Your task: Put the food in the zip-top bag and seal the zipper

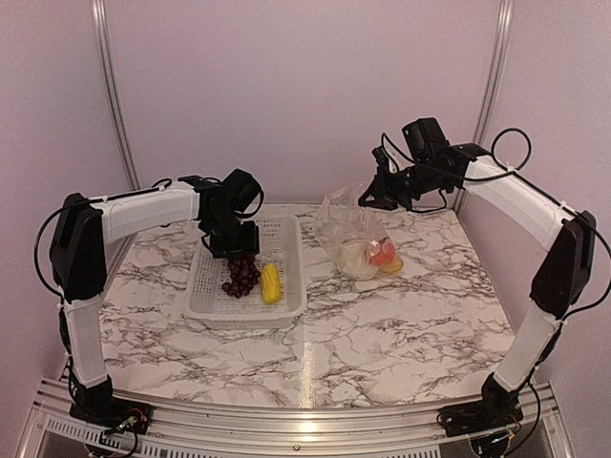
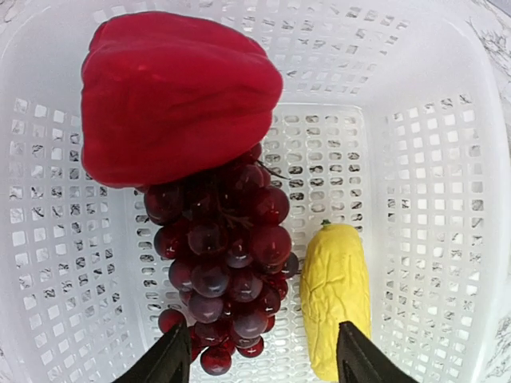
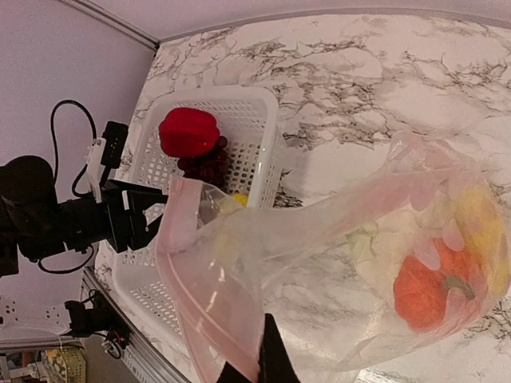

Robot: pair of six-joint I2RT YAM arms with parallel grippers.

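In the white basket (image 2: 427,239) lie a red bell pepper (image 2: 176,100), a bunch of dark grapes (image 2: 231,263) and a yellow corn-like piece (image 2: 335,295). My left gripper is above the basket, its fingers apart and empty, with the grapes and yellow piece below. In the top view the pepper is hidden under that gripper (image 1: 234,250). A clear zip top bag (image 1: 336,224) stands on the table to the right, its edge pinched in my right gripper. Inside the bag sit an orange pumpkin-like piece (image 3: 423,291) and a yellow item (image 3: 483,231).
The basket's raised walls (image 1: 304,272) surround the food. Bare marbled table (image 1: 401,334) lies in front of the bag and along the basket's right side. A wall (image 1: 305,95) closes off the back.
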